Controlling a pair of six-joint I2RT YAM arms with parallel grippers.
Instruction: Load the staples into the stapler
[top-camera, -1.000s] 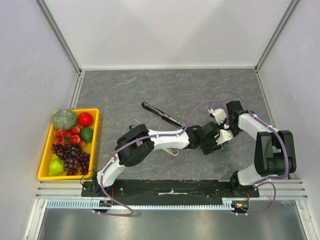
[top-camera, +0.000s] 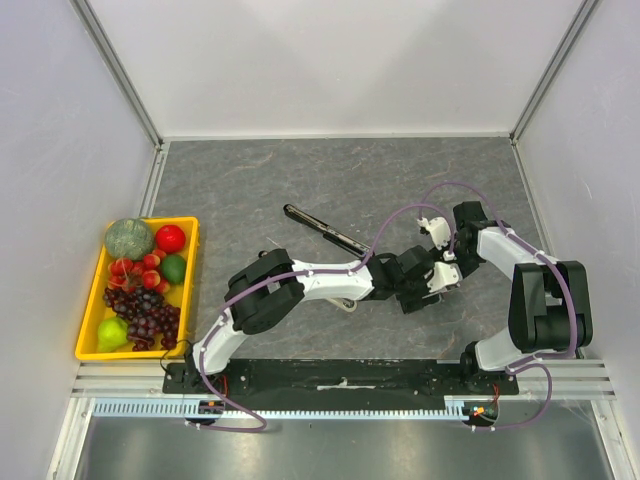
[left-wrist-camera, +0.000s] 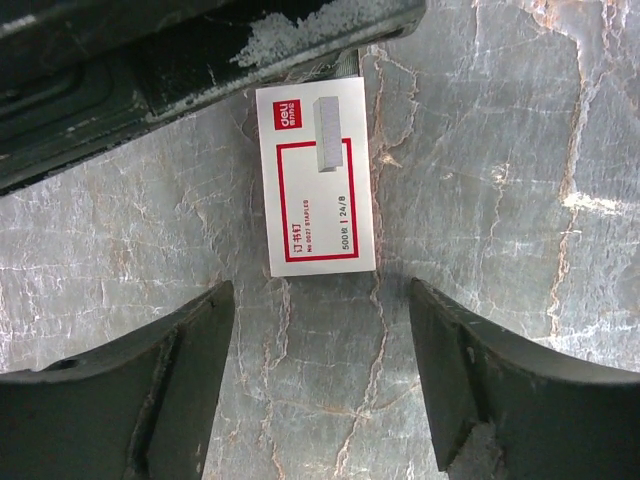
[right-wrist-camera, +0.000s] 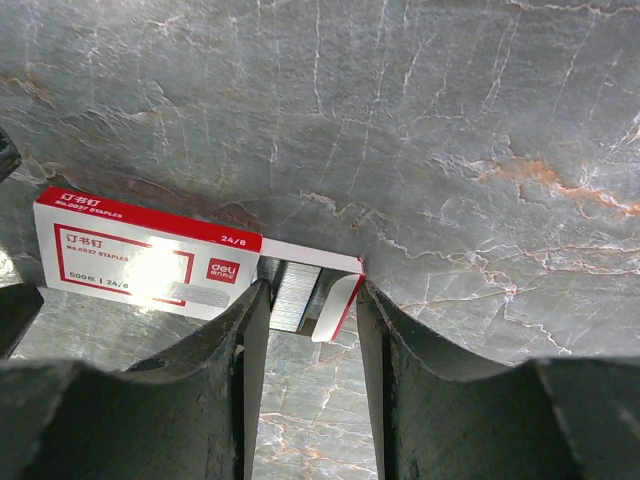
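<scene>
In the left wrist view a white deli staples box (left-wrist-camera: 315, 200) with red print lies upright in view, a thin grey strip on its top; my left gripper stands open just below it, nothing between its fingers. In the right wrist view the box's sleeve (right-wrist-camera: 130, 260) lies flat with its inner tray (right-wrist-camera: 300, 290) pulled out at the right, grey staples showing. My right gripper is part open at that tray, its fingertips at the tray's staples and right end; whether it grips cannot be told. A dark stapler (top-camera: 320, 228) lies on the table, partly hidden by the left arm.
A yellow tray of fruit (top-camera: 86, 340) stands at the left. The rear and middle-left of the grey table (top-camera: 250, 170) are clear. Both arms meet closely at the right middle.
The left arm has shifted very slightly toward the front of the table in the top view. The right arm looks unchanged.
</scene>
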